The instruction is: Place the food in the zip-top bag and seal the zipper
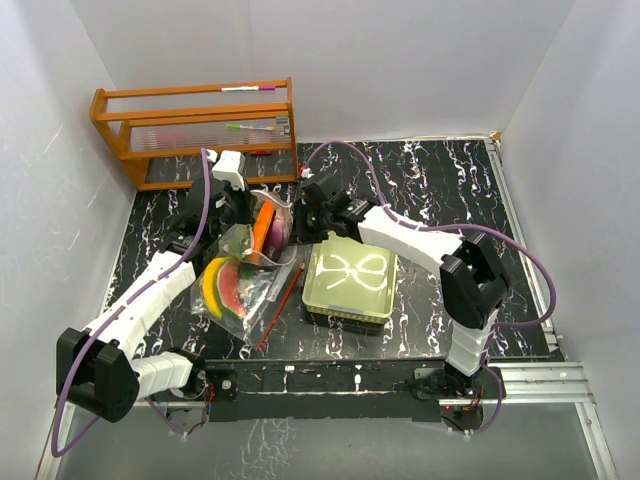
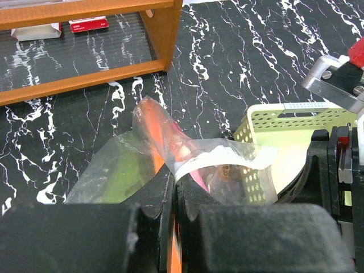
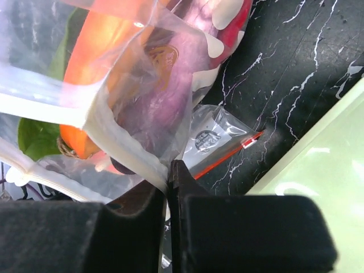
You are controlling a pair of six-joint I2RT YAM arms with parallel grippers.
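Observation:
The clear zip bag holds food: an orange item, a purple-pink item and green leafy food. My left gripper is shut on the bag's white zip edge at its upper side. My right gripper is shut on the bag's white zip edge on the other side, beside the green basket. A second bag with yellow and red melon pieces lies under and in front, with a red slider.
The green basket stands right of the bag. A wooden rack with pens is at the back left. Dark counter is clear at the right.

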